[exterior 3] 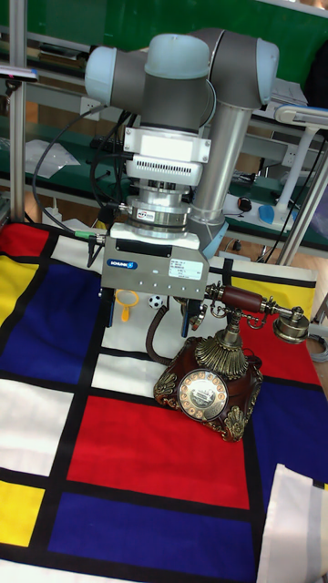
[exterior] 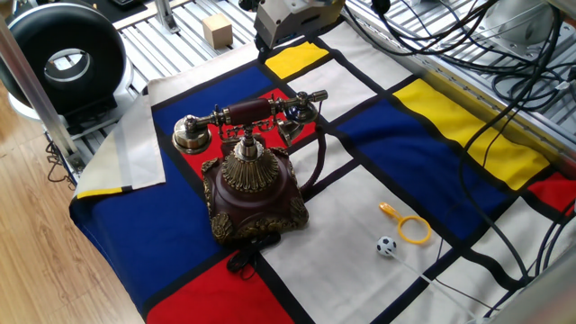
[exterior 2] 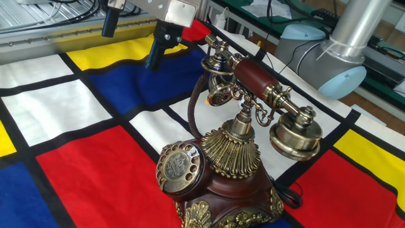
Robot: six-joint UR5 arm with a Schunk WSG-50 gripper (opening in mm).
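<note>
An old-style rotary telephone [exterior: 255,184] in dark red wood and brass stands upright on the patterned cloth. Its handset [exterior 2: 256,79] rests across the cradle, and the dial [exterior 3: 203,393] faces the third view. My gripper [exterior 3: 148,322] hangs in the air on the dial side, its two fingers wide apart and nothing between them. The second view shows the gripper [exterior 2: 130,50] beyond the telephone, clear of it. Only part of it enters the top of the first view. A yellow ring with a handle [exterior: 414,229] lies beside a small black-and-white ball [exterior: 386,246].
The colour-block cloth [exterior: 333,261] has a folded-over corner [exterior: 135,148]. A wooden block [exterior: 217,31] sits on the slatted metal surface behind. Black cables [exterior: 468,171] hang at the right. A dark lead [exterior: 247,256] lies against the telephone's base.
</note>
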